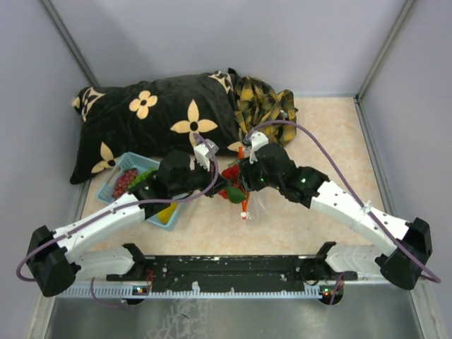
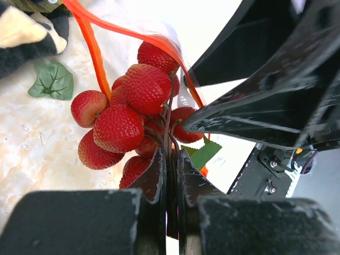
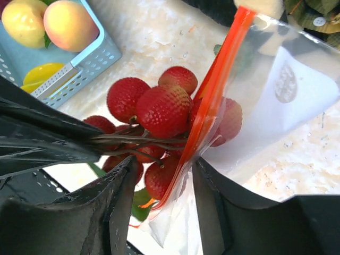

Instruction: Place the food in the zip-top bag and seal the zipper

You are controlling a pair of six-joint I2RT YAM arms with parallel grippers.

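My left gripper is shut on the brown stems of a lychee bunch (image 2: 118, 127), which hangs at the mouth of the clear bag (image 3: 297, 95). Orange zipper strips edge that mouth. Most lychees show outside or between the strips; one lies behind a strip and film in the right wrist view. A green leaf (image 2: 204, 154) hangs below the stems. My right gripper stands part open at one strip, its fingertips apart with the strip and film between them. From above, both grippers meet near the table's middle, hiding much of the bag.
A blue basket (image 1: 121, 157) with grapes, peaches and a yellow fruit stands at the left. Behind lie a black patterned cushion (image 1: 166, 106) and a bundled camouflage cloth (image 1: 265, 106). Bare table (image 1: 332, 141) shows on the right.
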